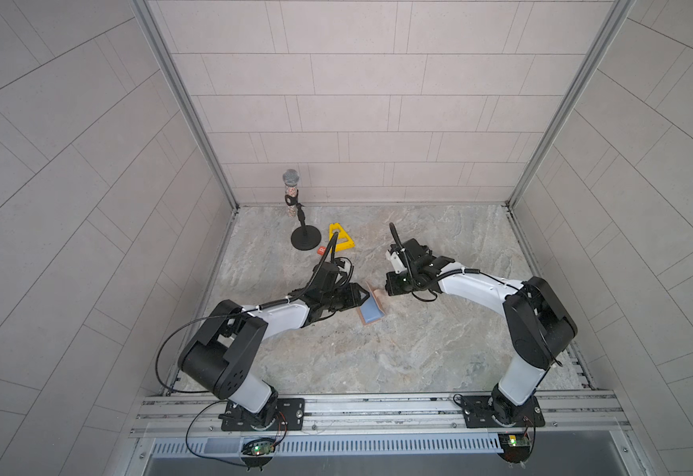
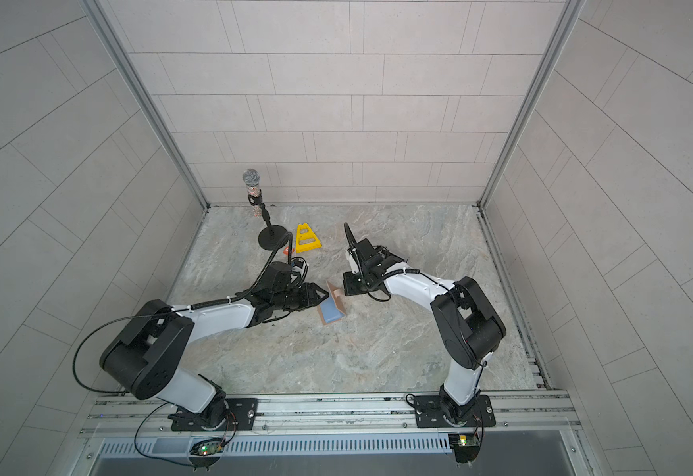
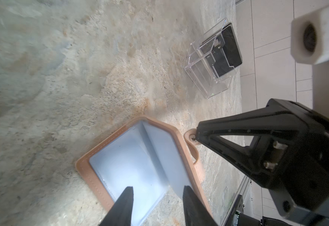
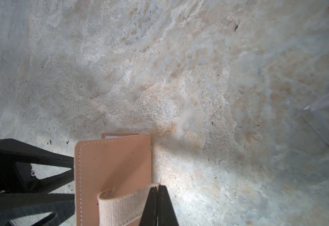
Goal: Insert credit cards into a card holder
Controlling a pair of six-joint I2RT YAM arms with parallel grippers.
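Observation:
A tan leather card holder (image 1: 370,309) with a pale blue inside stands partly open on the table between my grippers. In the left wrist view my left gripper is open over it, its two fingers spread across the blue inside (image 3: 130,162) near the upright flap. My right gripper is shut at the outer side of the flap, by the pale strap (image 4: 123,207); whether the strap is pinched in it I cannot tell. No credit card can be made out for certain.
A clear acrylic stand (image 3: 206,75) with a dark slab sits nearby, mostly hidden in the top views. A microphone on a stand (image 1: 305,236) and a yellow object (image 1: 345,238) stand at the back left. The front of the table is clear.

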